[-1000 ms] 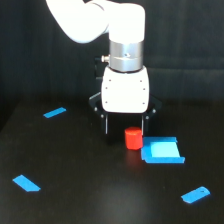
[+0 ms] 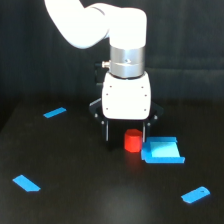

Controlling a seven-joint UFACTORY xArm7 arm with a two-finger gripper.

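Observation:
A small red object (image 2: 132,142) sits on the dark table, its upper part close under the white hand. My gripper (image 2: 126,129) points down over it, its two dark fingers standing wide apart. In this view the red object falls in the gap between the fingers, closer to the right one. I cannot tell whether that finger touches it. Immediately right of the object lies a pale square with a blue border (image 2: 164,158).
Blue strips lie on the table at the front left (image 2: 26,184), back left (image 2: 55,113) and front right (image 2: 196,195). Much of the dark tabletop (image 2: 90,190) is bare. A dark backdrop stands behind.
My gripper has come down a little and shifted slightly right over the red object. Its fingers remain apart. The blue-bordered square has not moved.

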